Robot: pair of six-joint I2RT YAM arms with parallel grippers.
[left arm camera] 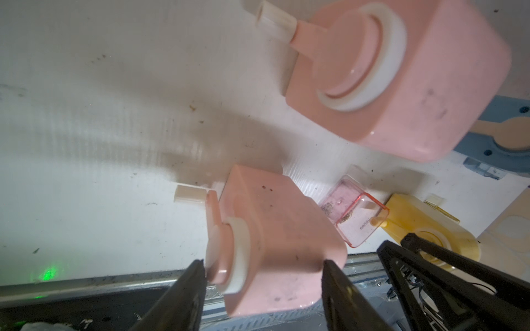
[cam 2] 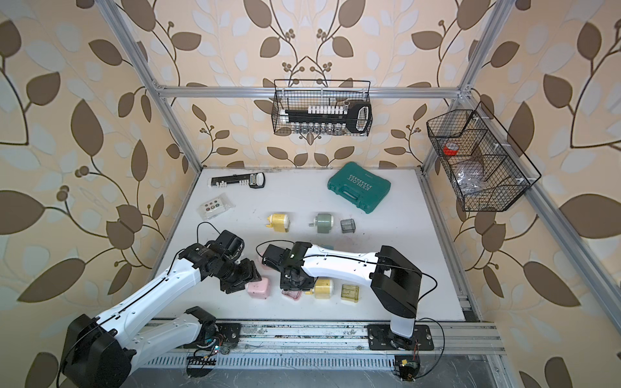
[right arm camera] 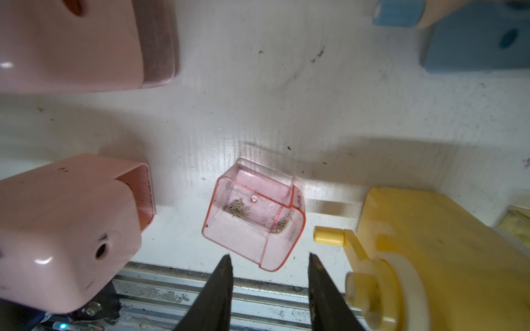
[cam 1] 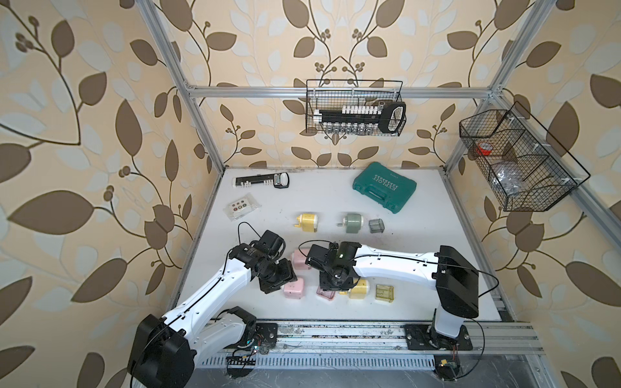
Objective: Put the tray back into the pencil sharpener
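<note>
A pink sharpener body lies near the front, its open tray slot facing right in the right wrist view. My left gripper is over it, fingers apart on either side; contact is unclear. The clear pink tray (right arm camera: 254,215) lies loose on the white table to its right. My right gripper hangs open just above the tray's near side, nothing between its fingers. A second pink sharpener (left arm camera: 425,77) stands behind the first.
A yellow sharpener (right arm camera: 436,259) lies right beside the tray, a blue one (right arm camera: 474,44) behind. A yellow tray (cam 1: 384,293), a green sharpener (cam 1: 353,223), another yellow sharpener (cam 1: 308,221) and a green case (cam 1: 383,187) share the table (cam 1: 427,239). Its back middle is fairly clear.
</note>
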